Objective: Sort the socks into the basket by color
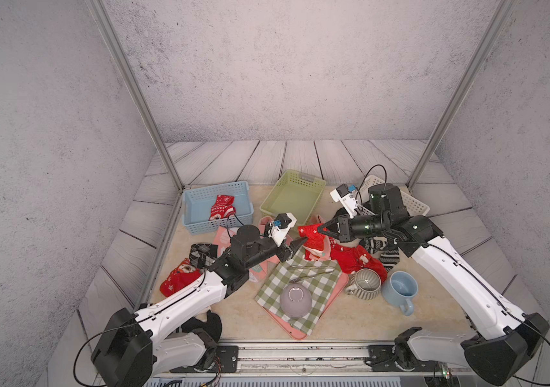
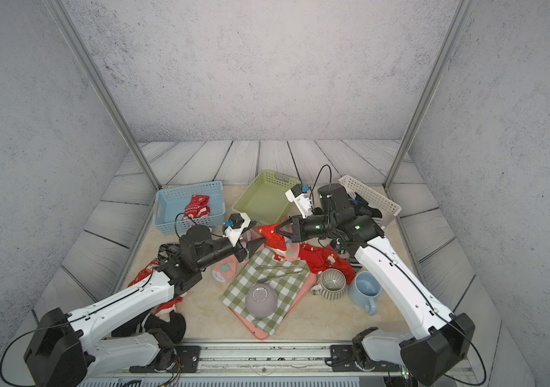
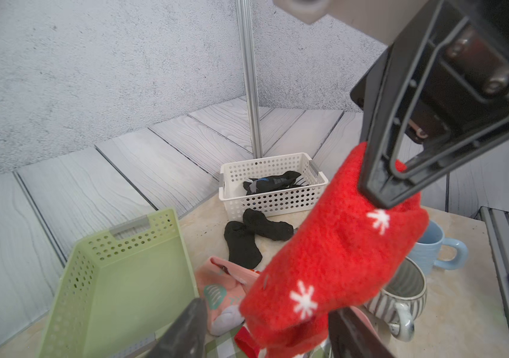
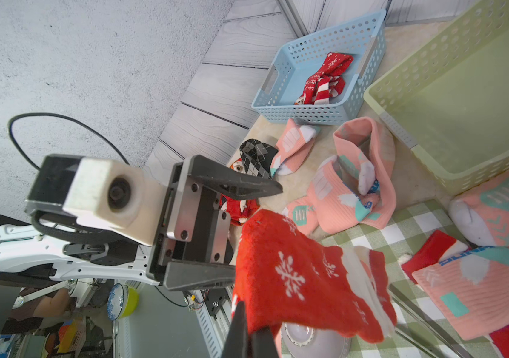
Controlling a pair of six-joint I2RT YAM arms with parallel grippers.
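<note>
A red sock [image 4: 308, 268] with white snowflakes hangs in the air from my right gripper [image 1: 322, 229], whose fingers are closed on its end. My left gripper stands open just to the left of that sock, and in the left wrist view the sock spans across its fingers. The blue basket [image 1: 197, 222] holds red and white socks [image 1: 222, 206]. The green basket [image 1: 292, 196] is empty. In the white basket [image 3: 272, 205] lie dark socks [image 3: 275, 182]. Pink socks [image 4: 356, 173], more red socks [image 1: 358, 258] and black socks [image 3: 245, 235] are spread on the table.
A checkered cloth [image 1: 271, 300] on a pink tray carries an upturned purple bowl [image 1: 295, 300] and metal tongs [image 1: 316, 274]. A striped cup [image 1: 365, 283] and a blue mug [image 1: 399, 289] stand to the right. More red socks [image 1: 179, 278] lie at left.
</note>
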